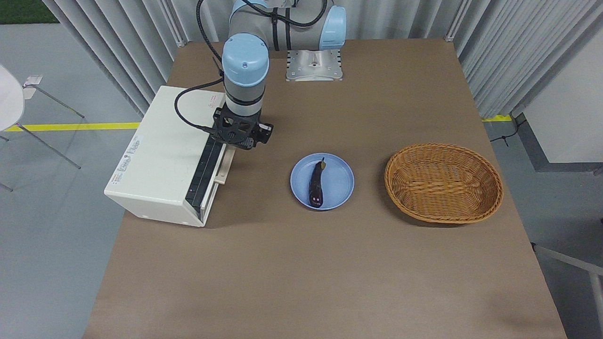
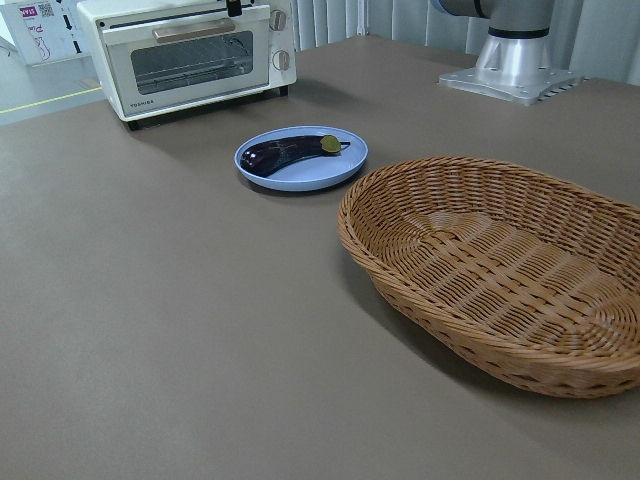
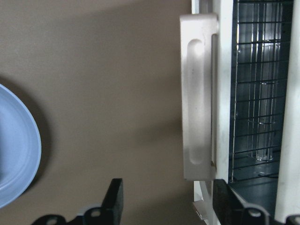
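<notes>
My gripper hangs over the front edge of a white toaster oven [image 1: 161, 158], its fingers apart in the wrist view, one beside the oven's door handle [image 3: 197, 93], with nothing seen held between them. The door is tilted slightly outward in the front view, showing the dark interior with a wire rack [image 3: 258, 70]. A dark eggplant [image 1: 315, 189] lies on a light blue plate [image 1: 339, 192], to the right of the oven on the brown table.
A wicker basket [image 1: 444, 183] sits right of the plate. The robot's base plate [image 1: 313, 70] is at the back. The table's front half [image 1: 322, 271] is clear.
</notes>
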